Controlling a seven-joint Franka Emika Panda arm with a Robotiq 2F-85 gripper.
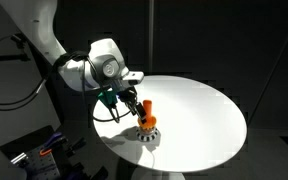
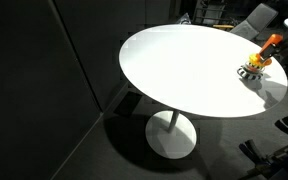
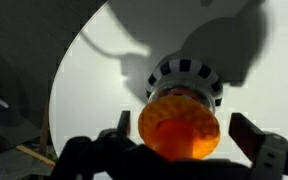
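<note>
An orange-topped object [image 3: 172, 110] stands upright on the white table, with a black-and-white checkered base [image 3: 206, 72] below its round orange top. A taller red-orange piece [image 3: 182, 142] rises toward the wrist camera from the middle of that top. My gripper is open, one finger to each side of the orange part in the wrist view, with dark gaps or table showing between. From exterior view 1, the orange part [image 1: 147, 112] is just right of my fingers, above the checkered base [image 1: 148, 134]. Whether any finger touches it, I cannot tell.
The oval white table [image 2: 179, 60] is otherwise bare, with wide free room away from the object. In exterior view 2 the object [image 2: 251, 72] is near the table's right edge. Dark floor surrounds the table.
</note>
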